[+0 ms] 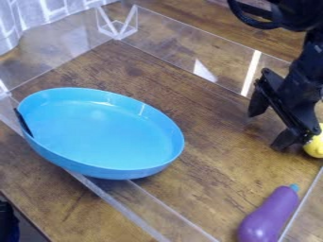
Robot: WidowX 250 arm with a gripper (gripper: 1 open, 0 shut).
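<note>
My black gripper (275, 121) is low at the right edge of the view, its fingers open just above the wooden surface. Beside and partly behind it lies a yellow object (314, 147), cut off by the frame; whether the fingers touch it is unclear. A purple toy eggplant (269, 217) lies at the bottom right, below the gripper and apart from it. A light blue oval dish (104, 132) takes up the left half of the surface.
Clear plastic walls (116, 23) border the wooden work area (190, 90). The middle of the surface between dish and gripper is bare. A white cloth (25, 19) is at the top left.
</note>
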